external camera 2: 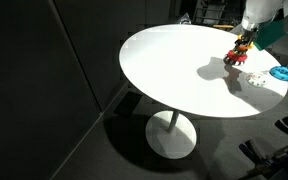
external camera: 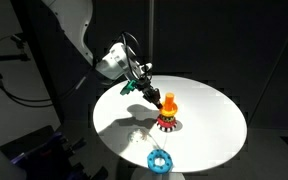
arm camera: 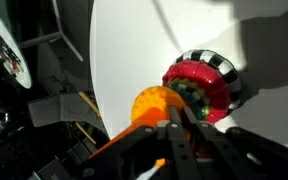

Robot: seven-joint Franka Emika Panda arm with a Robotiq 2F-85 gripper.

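Note:
A stack of coloured rings stands on the white table, with a red and black part [external camera: 166, 124] low down and a yellow ring [external camera: 168, 111] above it. An orange piece [external camera: 169, 100] tops the stack. My gripper [external camera: 161, 104] reaches in from the left at the height of the upper pieces. In the wrist view the orange piece [arm camera: 156, 103] lies at the dark fingers, which appear shut on it. Beyond it show the red ring [arm camera: 217, 92] and a black-and-white checked edge [arm camera: 222, 63]. The fingers hide part of the contact.
A blue ring [external camera: 159, 161] lies flat near the table's front edge, and a small pale piece [external camera: 138, 134] rests left of the stack. The white tabletop [external camera: 212, 125] is bare to the right.

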